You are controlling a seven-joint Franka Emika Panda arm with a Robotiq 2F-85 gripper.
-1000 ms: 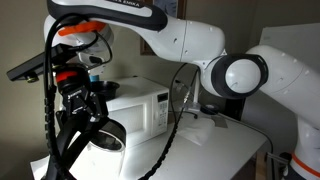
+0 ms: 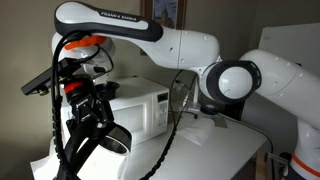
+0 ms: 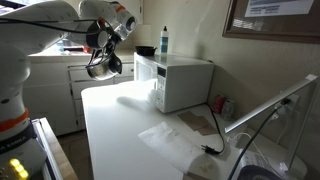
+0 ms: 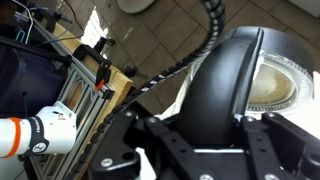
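My gripper is shut at the dark rim or handle side of a silvery pot, which hangs tilted below it in exterior view 1. In exterior view 2 the pot is in the air near the far left end of the table. From the wrist view, a broad glossy black part runs up from the fingers, with the pot's shiny round inside beside it. The fingertips themselves are hidden there.
A white microwave stands on the table with a black pan and a bottle on top. A white cloth and a white desk lamp are nearer. The table's middle is bare.
The gripper and pot have moved together slightly right and down in exterior view 1. The microwave has stayed put.
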